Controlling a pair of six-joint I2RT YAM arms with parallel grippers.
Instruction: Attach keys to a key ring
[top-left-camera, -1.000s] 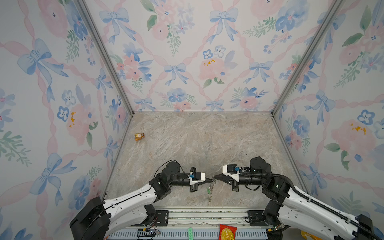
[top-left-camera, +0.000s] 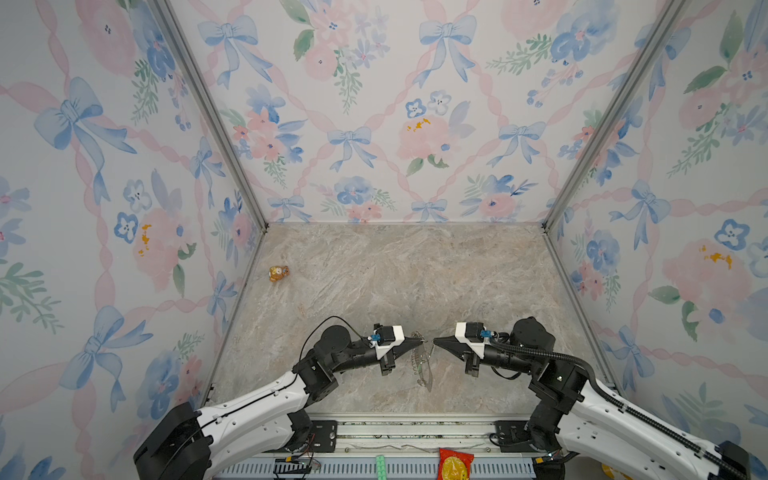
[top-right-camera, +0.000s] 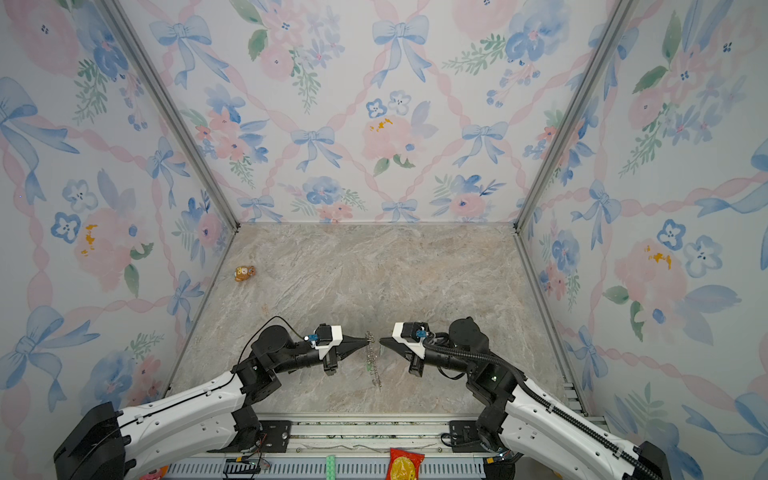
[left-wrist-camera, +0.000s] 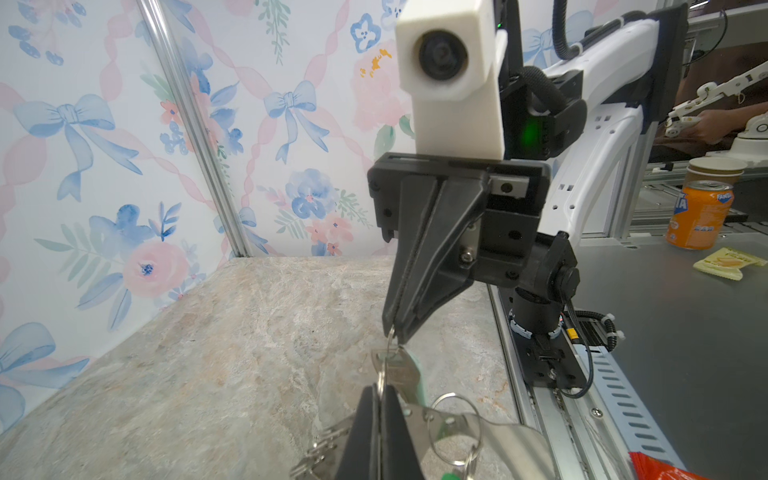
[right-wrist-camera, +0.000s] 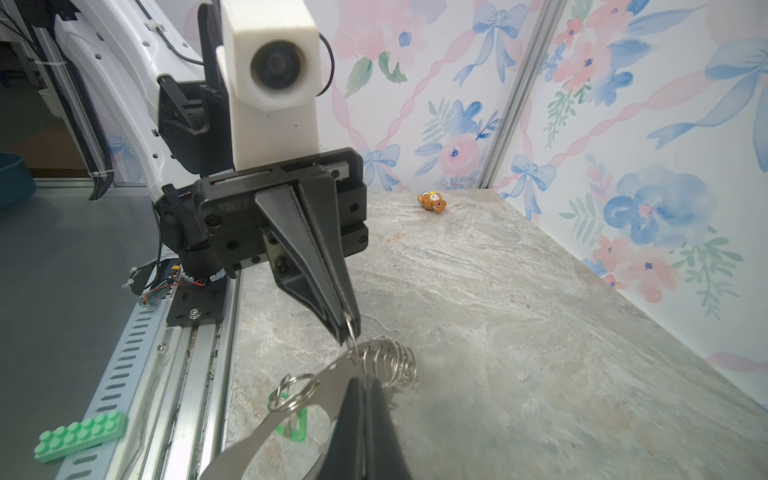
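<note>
At the middle of the work surface, my left gripper (top-left-camera: 421, 339) and right gripper (top-left-camera: 434, 340) face each other with a small gap between their tips. Each is shut on the thin metal wire of the key ring (left-wrist-camera: 383, 369), which spans from one pair of fingertips to the other. Below the tips hangs a long, flat silver plate with a row of wire rings, slightly blurred. A wire ring (left-wrist-camera: 454, 429) hangs beside it, with a green piece (right-wrist-camera: 297, 424). Which rings are threaded through which cannot be made out.
A small orange-brown figure (top-left-camera: 278, 273) lies at the far left of the stone-patterned surface (top-left-camera: 400, 264), which is otherwise clear. Beyond the front rail are a green block (right-wrist-camera: 81, 437) and a red packet (top-left-camera: 455, 464).
Both grippers have moved away from the front edge, and their tips stand farther apart sideways. The hanging bunch has shifted with them and swung.
</note>
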